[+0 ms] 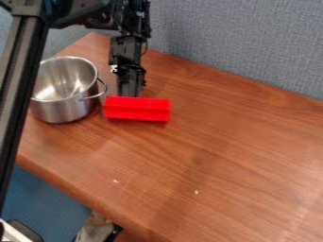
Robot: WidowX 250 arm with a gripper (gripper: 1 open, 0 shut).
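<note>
A red block-shaped object (139,110) is held by my gripper just above the wooden table, just right of a steel pot (63,90), close to its handle. My black gripper (130,87) is at the back, behind and slightly above the red object, its lower end partly hidden by it. Its fingers are shut on the red object.
The wooden table (233,161) is clear on the right and in front. A grey partition runs along the back. The table's left edge is near the pot, and a black arm bar crosses the left of the view.
</note>
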